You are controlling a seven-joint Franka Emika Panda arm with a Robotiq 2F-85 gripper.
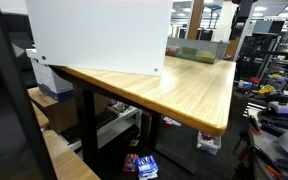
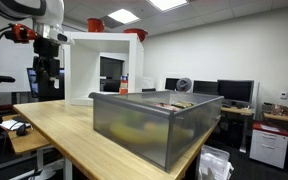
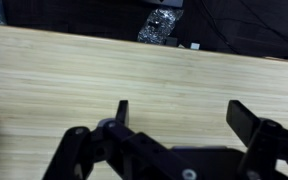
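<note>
My gripper is open above the wooden tabletop (image 3: 74, 80) in the wrist view, its fingers wide apart with only bare wood between them. In exterior view 2 the gripper (image 2: 53, 78) hangs at the left, over the table's end. A grey, see-through bin (image 2: 144, 125) stands on the near right part of the table, with several items inside that are too blurred to name. Behind it sits a white open-fronted box (image 2: 82, 70). A bottle or can with a red label (image 2: 124, 84) shows near that box's right side.
Between gripper and bin the tabletop (image 2: 69, 120) is clear. In exterior view 1 a large white panel (image 1: 99, 35) hides much of the table. Blue packets (image 1: 147, 167) lie on the floor below. The table edge (image 3: 144, 45) runs close to the gripper.
</note>
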